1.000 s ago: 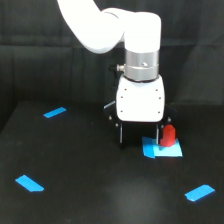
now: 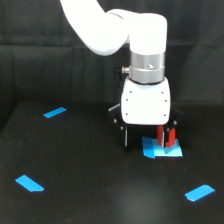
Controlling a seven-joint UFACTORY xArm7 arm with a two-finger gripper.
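Note:
Only partly visible, a small red object (image 2: 171,138) is on a light-blue patch (image 2: 160,151) right of centre. My white gripper (image 2: 147,137) points down with its fingers spread wide. One dark finger (image 2: 124,134) is on the left, clear of the red object. The other, at the right, overlaps the red object in this view and hides part of it. I see nothing held between the fingers. Whether the right finger touches the object or is only in front of it, I cannot tell.
Strips of blue tape lie on the dark table at the back left (image 2: 55,112), front left (image 2: 29,183) and front right (image 2: 200,192). The table is otherwise bare, with wide free room to the left and in front. A dark backdrop closes off the rear.
The gripper has shifted right and slightly down, and its right finger now covers part of the red object, which was seen whole before. The object itself looks unmoved.

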